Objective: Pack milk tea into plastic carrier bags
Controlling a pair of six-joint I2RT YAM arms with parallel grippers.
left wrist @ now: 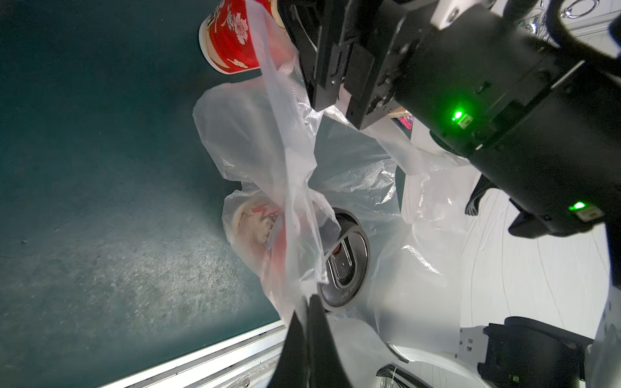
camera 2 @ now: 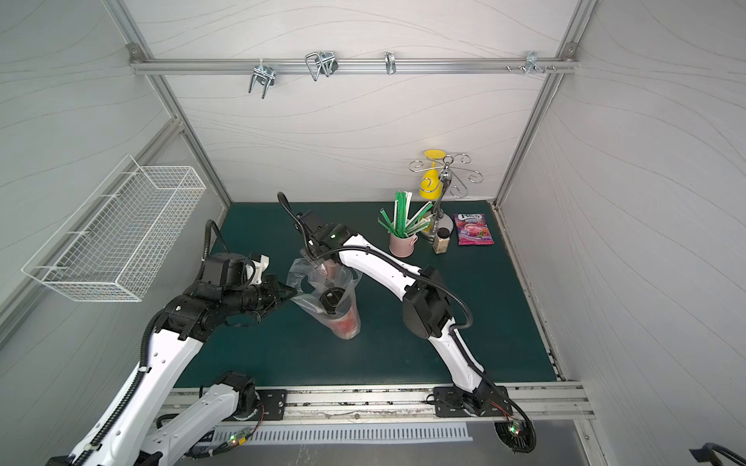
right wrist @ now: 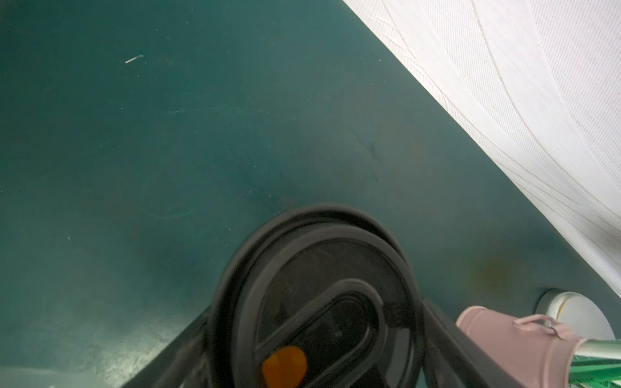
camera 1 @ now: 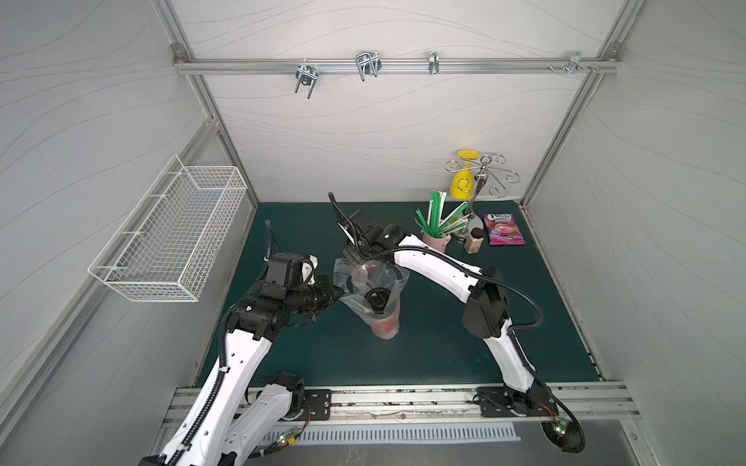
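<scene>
A clear plastic bag stands mid-table around a reddish cup with a black lid. At the bag's left rim, my left gripper is shut, the thin plastic edge running into its fingertips. Behind the bag is a second cup, red with a floral print; its black lid fills the bottom of the right wrist view. My right gripper stands open, a blurred finger on either side of that lid. Whether the fingers touch the cup cannot be told. In the left wrist view, right-hand fingers hang over the bag's mouth.
A pink pot of green and white straws, a small bottle, a metal stand and a candy packet occupy the back right. The wire basket hangs at left. The table's right front is clear.
</scene>
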